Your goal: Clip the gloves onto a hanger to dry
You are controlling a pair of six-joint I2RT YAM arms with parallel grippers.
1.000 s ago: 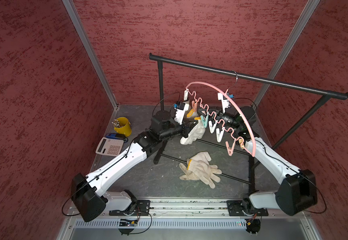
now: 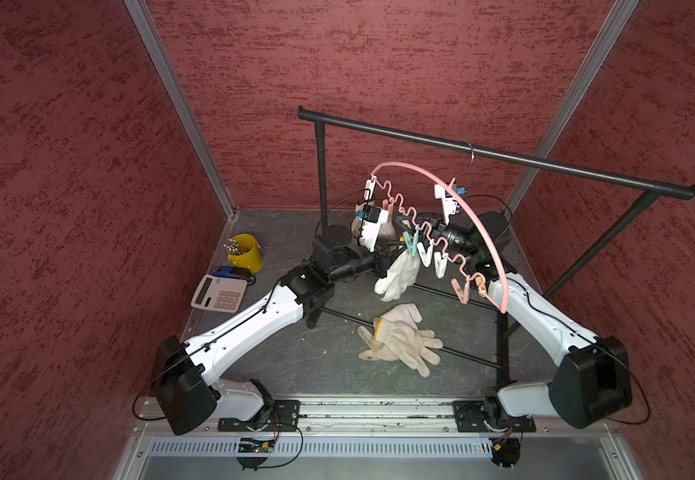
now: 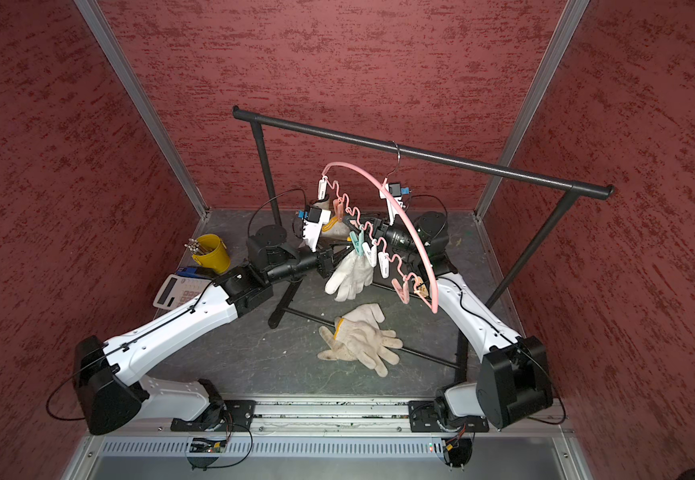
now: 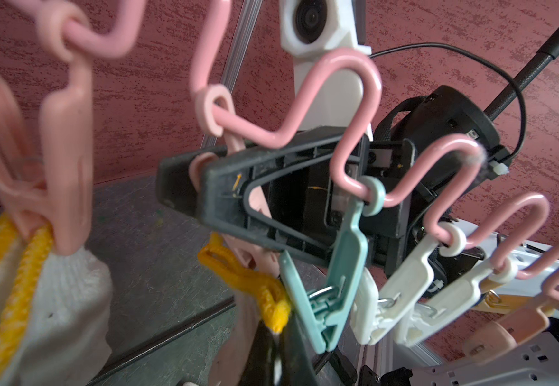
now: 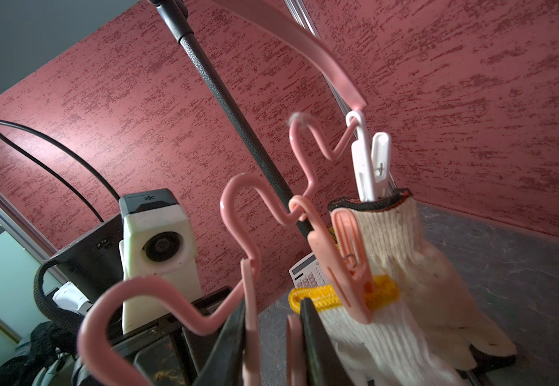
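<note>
From the rail hangs a pink hanger [image 2: 487, 232] with several clips. My right gripper is shut on the handles of a pink clip [image 5: 251, 321]. Below that clip is the yellow cuff [image 4: 247, 283] of a white glove [image 2: 399, 276]; my left gripper is shut on it, and its fingers cover part of the cuff. Whether the cuff lies between the clip's jaws I cannot tell. In the right wrist view, a dark-cuffed glove [image 5: 392, 231] hangs from a white clip [image 5: 364, 167], and a yellow-cuffed glove [image 5: 376, 341] from another pink clip [image 5: 340, 263].
More gloves [image 2: 401, 340] lie on the table near the front. A teal clip [image 4: 330, 289] and white clips [image 4: 395, 289] hang close beside the grippers. The dark rack rail [image 2: 523, 158] spans overhead. A calculator [image 2: 219, 293] and yellow bucket [image 2: 245, 252] stand at left.
My left gripper has moved right, carrying the white glove toward the clip at my right gripper. The hanger's clips sway slightly. The right arm stays nearly still.
</note>
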